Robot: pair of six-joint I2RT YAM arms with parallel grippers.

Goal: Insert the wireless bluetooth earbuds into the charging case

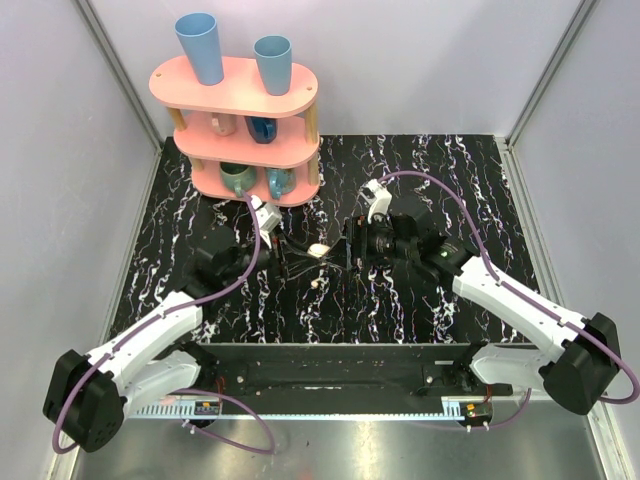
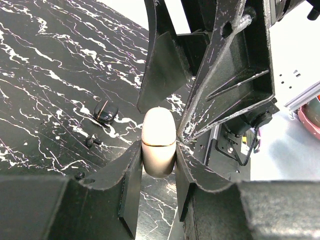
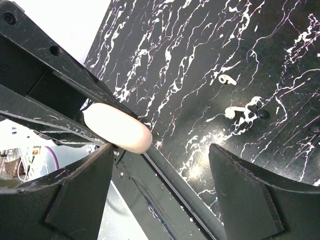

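Observation:
The cream charging case (image 2: 158, 140), with a seam round it, is upright between the fingers of my left gripper, shut on it in mid-air. My right gripper (image 1: 350, 242) is right beside the case; in the right wrist view its fingers (image 3: 65, 195) stand apart, and the case (image 3: 117, 127) appears at the left, by the left gripper. Two white earbuds (image 3: 227, 79) (image 3: 240, 111) lie apart on the black marble surface below.
A pink shelf (image 1: 230, 80) with cups and mugs stands at the back left. Small dark objects (image 2: 105, 111) lie on the marble. The back right of the surface is clear.

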